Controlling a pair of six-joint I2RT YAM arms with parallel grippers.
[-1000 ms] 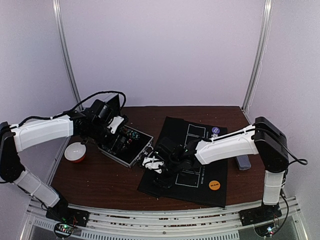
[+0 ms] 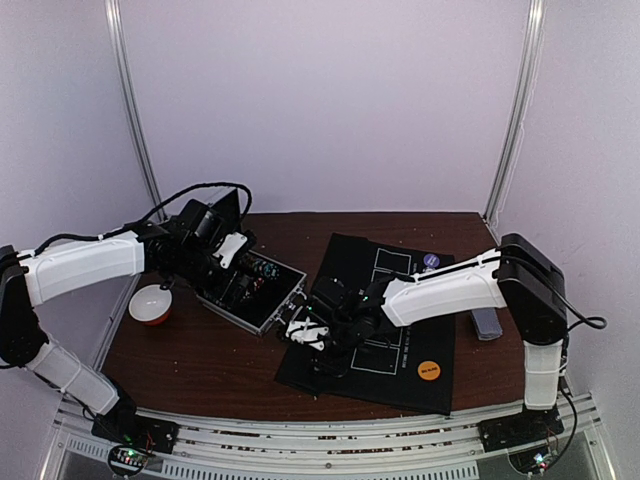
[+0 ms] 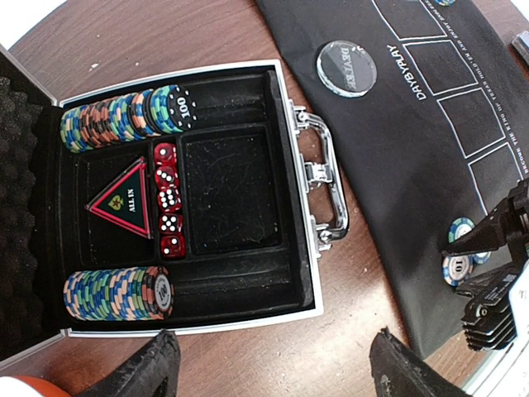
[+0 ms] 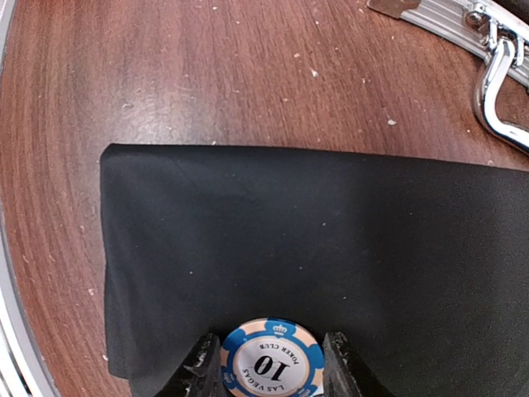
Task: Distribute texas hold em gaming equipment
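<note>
My left gripper is open above the silver case (image 3: 198, 329), its fingers wide apart with nothing between them. In the case lie two rows of poker chips (image 3: 124, 116), red dice (image 3: 169, 198) and a triangular ALL IN piece (image 3: 124, 198). A blue-and-peach 10 chip (image 4: 273, 364) sits between the fingertips of my right gripper, low over the black mat (image 4: 248, 240). Both fingers come close to its edges; whether they grip it is unclear. Another chip (image 3: 460, 227) shows beyond one right finger. A clear DEALER disc (image 3: 346, 69) rests on the mat.
A red-and-white bowl (image 2: 150, 304) stands left of the case. An orange disc (image 2: 429, 370) and a purple disc (image 2: 431, 261) lie on the mat. Right of it is a grey-blue box (image 2: 486, 323). The wooden table (image 2: 210, 375) is bare in front of the case.
The right arm has shifted slightly left and toward the front over the mat. The left arm looks still.
</note>
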